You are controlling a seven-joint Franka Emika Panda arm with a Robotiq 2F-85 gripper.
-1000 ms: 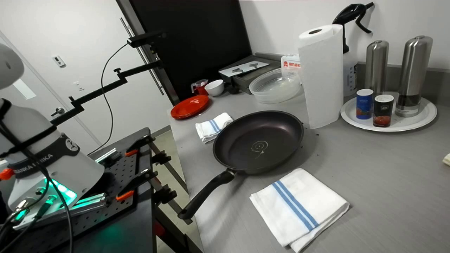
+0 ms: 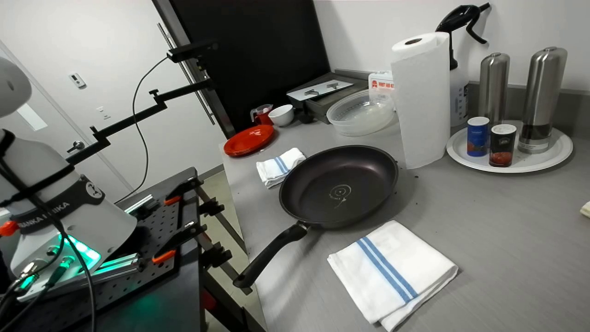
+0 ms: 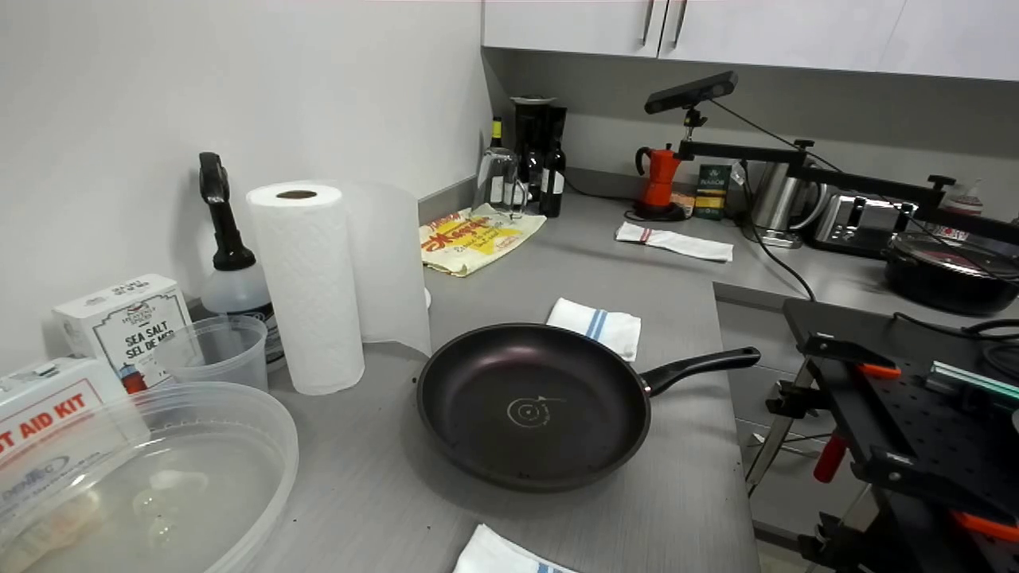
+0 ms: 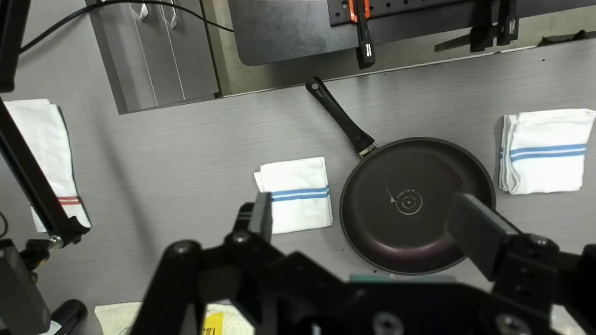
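A black frying pan rests on the grey counter, its handle pointing toward the counter's edge by the robot's table. On either side of it lies a folded white towel with blue stripes: one towel on the handle's left in the wrist view, another to the right. My gripper is open high over the counter, with the pan and one towel seen below between its wide-apart fingers, and nothing held. Neither exterior view includes the gripper.
A paper towel roll stands behind the pan, near clear plastic tubs. A white plate carries shakers and two steel mills. Red plates sit at the far end. A red-striped towel lies off to the left; counter between is bare.
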